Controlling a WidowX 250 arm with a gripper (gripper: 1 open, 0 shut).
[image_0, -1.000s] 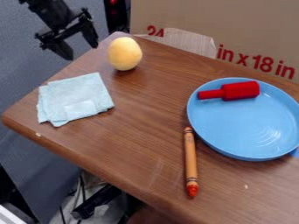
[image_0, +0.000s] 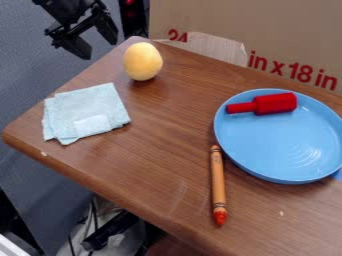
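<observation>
My black gripper (image_0: 96, 42) hangs at the top left, beyond the table's edge and left of a yellow egg-shaped object (image_0: 143, 60); its fingers point down, and I see nothing held between them. A folded pale cloth (image_0: 84, 113) lies on the wooden table's left part. On the right, a blue plate (image_0: 281, 152) holds a red cylinder with a short handle (image_0: 270, 103). An orange crayon (image_0: 218, 185) lies lengthwise beside the plate.
A cardboard box (image_0: 254, 35) stands along the back of the table (image_0: 160, 175). The table's middle is clear. Its left edge drops away to the floor, where some dark hardware shows.
The arm has risen since about a second ago, so the gripper now sits higher at the top left. The objects on the table are unmoved.
</observation>
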